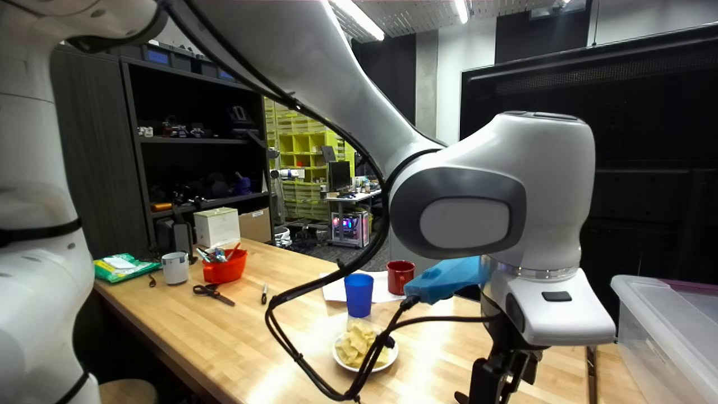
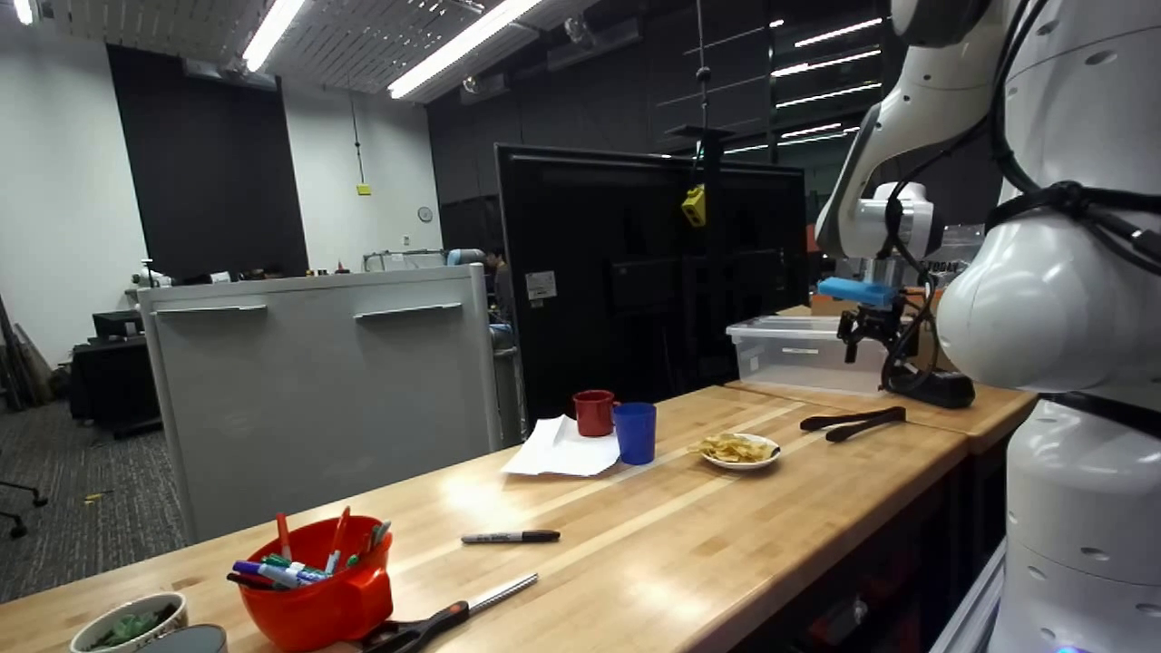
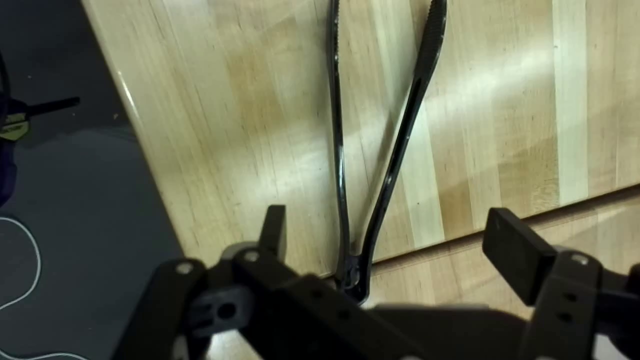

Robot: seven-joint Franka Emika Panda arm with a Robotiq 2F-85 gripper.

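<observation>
Black tongs (image 3: 396, 156) lie spread in a narrow V on the wooden table, their hinge end near the seam between two tabletops. In exterior view 2 the same tongs (image 2: 854, 423) rest to the right of a plate of chips (image 2: 740, 451). My gripper is above the tongs' hinge end, its fingers (image 3: 274, 233) wide apart with nothing held between them. Exterior view 2 shows my gripper (image 2: 865, 346) hanging clear of the table; in exterior view 1 the fingertips are partly cut off by the lower edge.
A blue cup (image 2: 634, 433) and a red mug (image 2: 594, 414) stand beyond the chips, by white paper (image 2: 560, 448). A clear plastic bin (image 2: 805, 354) is behind my gripper. Scissors (image 2: 446, 618), a marker (image 2: 511, 537) and a red pen holder (image 2: 326, 593) occupy the far end.
</observation>
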